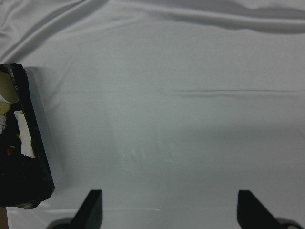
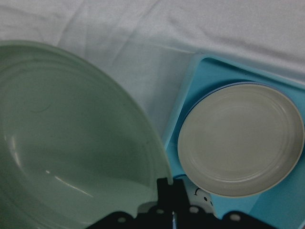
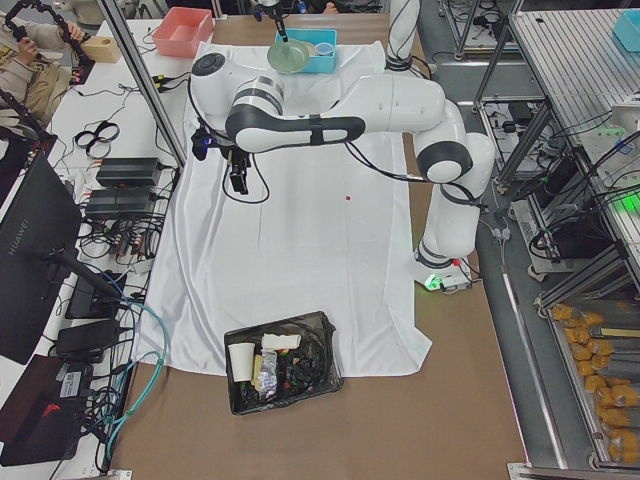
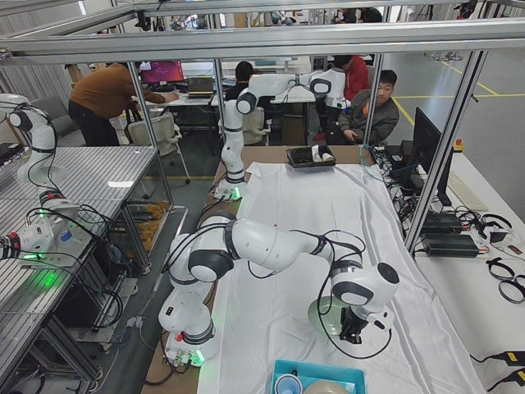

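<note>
A green plate point(image 3: 288, 58) point(image 2: 71, 138) is raised beside the blue tray point(image 3: 322, 67) point(image 4: 353, 373) at the far end of the cloth. My right gripper point(image 4: 351, 332) is shut on the plate's rim. In the tray are a pale round plate point(image 2: 240, 138) and a cup with a printed face point(image 2: 200, 198), partly hidden by the gripper. My left gripper point(image 3: 238, 185) hangs over the white cloth, open and empty.
A black bin point(image 3: 310, 365) point(image 1: 24, 176) holding assorted items sits at the opposite end of the cloth. The cloth's middle point(image 3: 280, 250) is clear. Monitors, cables and electronics crowd the side table, beyond a metal post.
</note>
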